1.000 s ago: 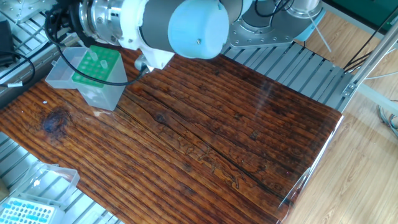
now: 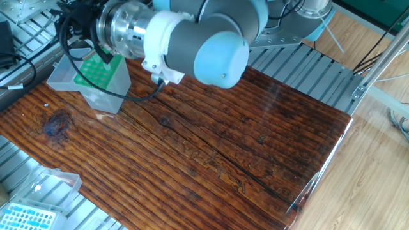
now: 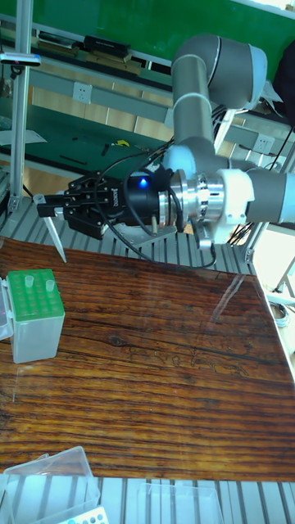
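A translucent box with a green perforated top (image 3: 37, 295) stands on the left of the wooden table; two pale tips (image 3: 50, 285) stick up from its holes. Beyond and above the box, my gripper (image 3: 51, 208) points left in exterior view 3. It appears shut on a slender white pipette tip (image 3: 56, 237), which hangs slanted, its point down and to the right, clear of the table and the box. In exterior view 2 the arm and cables cover part of the green rack (image 2: 96, 69), and the gripper's fingers are hard to make out.
The wooden table (image 2: 223, 147) is bare across its middle and right. A clear open case with a tray of blue spots (image 2: 29, 217) lies off the table's near left edge. The rack box's clear lid (image 2: 64, 75) hangs open on its left. A black cable (image 2: 128, 98) loops below the wrist.
In exterior view 2 the arm and wrist have shifted right and somewhat downward in the picture, now covering more of the green rack. The box and case have stayed put.
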